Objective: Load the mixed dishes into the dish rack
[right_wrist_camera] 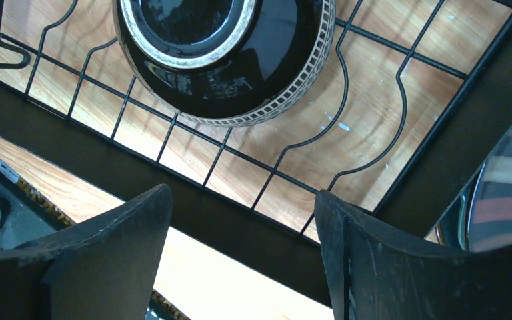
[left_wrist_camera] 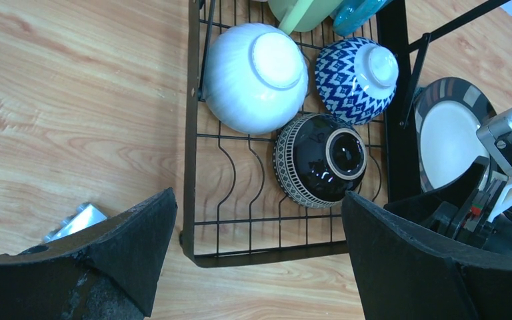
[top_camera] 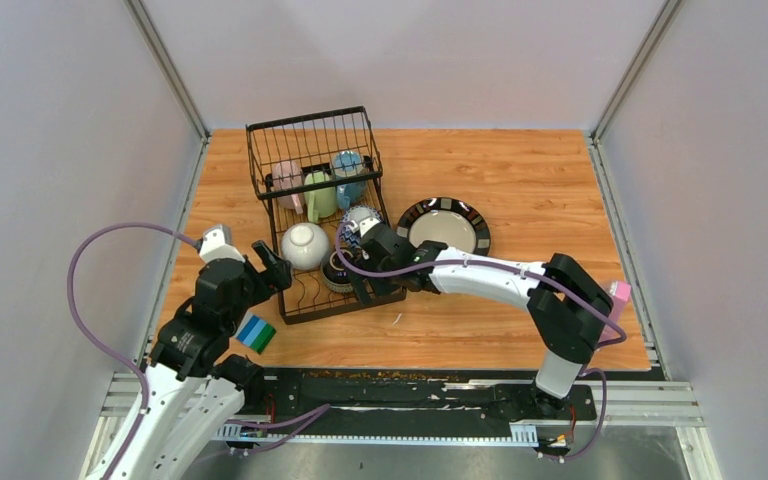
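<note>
The dish rack (top_camera: 300,318) holds a white bowl (left_wrist_camera: 240,80), a patterned blue bowl (left_wrist_camera: 340,87) and a black bowl (left_wrist_camera: 317,160), all upside down, with pink (top_camera: 286,175), green (top_camera: 317,190) and blue (top_camera: 348,163) cups behind. My left gripper is open and empty at the rack's front left. My right gripper hangs open over the rack's front right, beside the black bowl, nothing between its fingers. A plate (top_camera: 442,228) lies on the table right of the rack, partly behind the right arm.
A blue-green block (top_camera: 256,332) lies left of the rack's front corner. A pink object (top_camera: 620,295) sits at the table's right edge. The table's back right is clear.
</note>
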